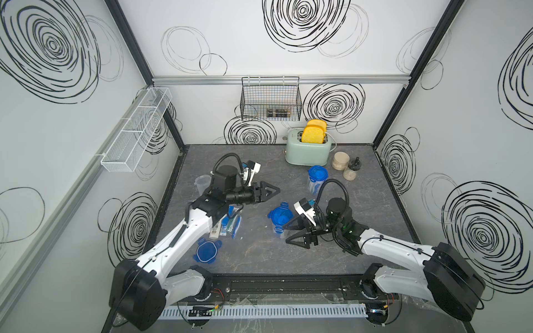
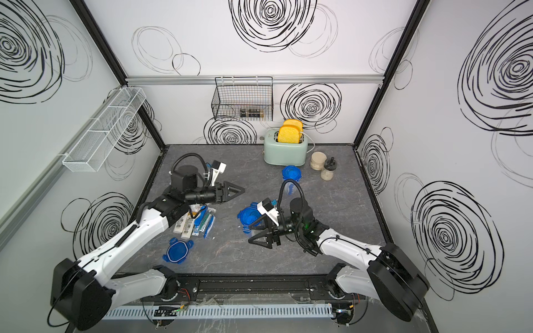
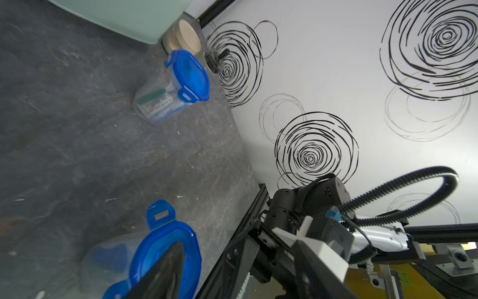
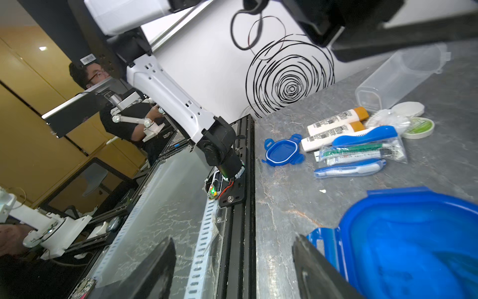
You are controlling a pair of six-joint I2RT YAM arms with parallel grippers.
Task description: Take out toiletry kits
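A blue-lidded container [image 1: 280, 212] stands at the table's middle; in the left wrist view its blue lid [image 3: 169, 249] faces up. My left gripper [image 1: 267, 191] hangs open above and behind it, nothing between its fingers. My right gripper [image 1: 294, 233] is open at the container's front side. Toothpaste tubes [image 4: 334, 119], bagged toothbrushes [image 4: 361, 153], round tins [image 4: 418, 128] and an empty clear container [image 4: 388, 79] lie at the left. A loose blue lid [image 1: 207, 250] lies front left. A second blue-lidded container [image 3: 164, 94] with items inside stands farther back.
A mint toaster [image 1: 305, 152] with yellow slices is at the back, a cream jar [image 1: 340, 161] and a dark-topped jar [image 1: 351, 171] to its right. Wire baskets hang on the walls. The back left of the table [image 1: 205, 158] is clear.
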